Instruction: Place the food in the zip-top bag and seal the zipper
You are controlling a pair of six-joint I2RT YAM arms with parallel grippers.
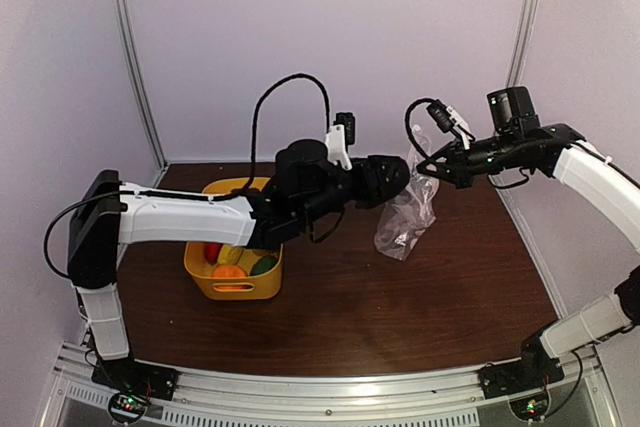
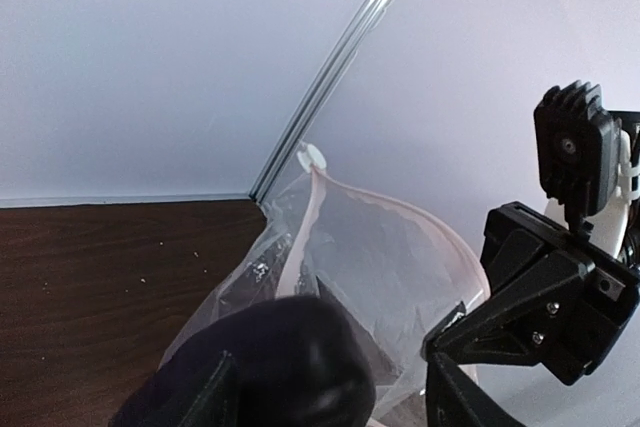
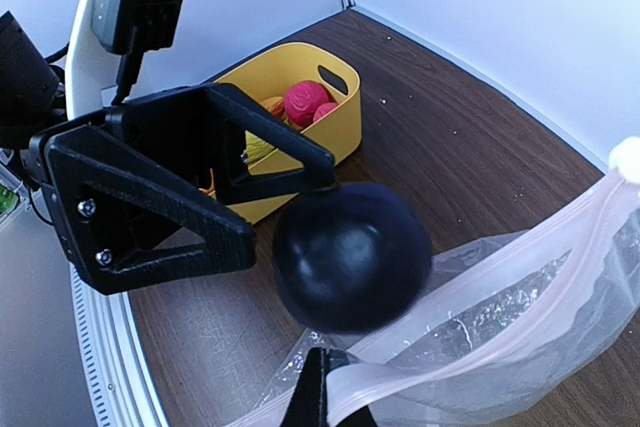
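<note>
A dark purple eggplant (image 1: 394, 175) (image 2: 290, 372) (image 3: 352, 257) is at the tips of my left gripper (image 1: 378, 185), blurred as if moving. That gripper stands part open; the left wrist view shows a gap between the eggplant and its right finger, while the other side's contact is unclear. My right gripper (image 1: 430, 167) is shut on the rim of the clear zip top bag (image 1: 405, 222) (image 2: 390, 247) (image 3: 500, 332), which hangs with its mouth spread. The eggplant appears beside the mouth; whether any part is inside cannot be told.
A yellow basket (image 1: 235, 291) (image 3: 348, 125) at the left holds several toy foods, among them an orange (image 1: 229, 274). The brown table is bare at the front and right. White walls close in the back and sides.
</note>
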